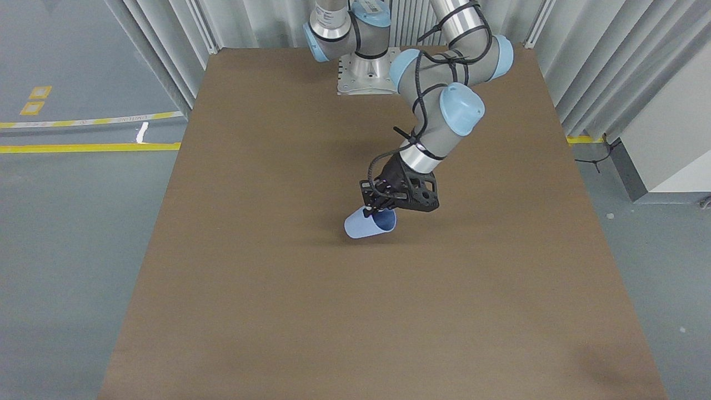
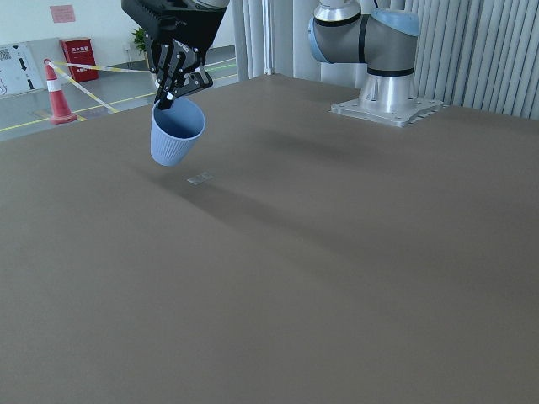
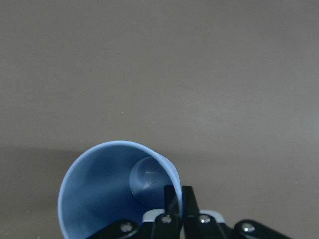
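Observation:
A light blue plastic cup (image 1: 360, 224) hangs tilted from my black gripper (image 1: 373, 208) in the middle of the table (image 1: 333, 306). The gripper is closed on the cup's rim, one finger inside and one outside, as the wrist view shows. In the left camera view the cup (image 2: 173, 143) is held above the table top, casting a shadow, its mouth facing up toward the gripper (image 2: 168, 97).
My arm's base (image 2: 387, 105) stands at the back edge of the table. The rest of the table top is clear, apart from a small pale mark (image 2: 200, 178) below the cup.

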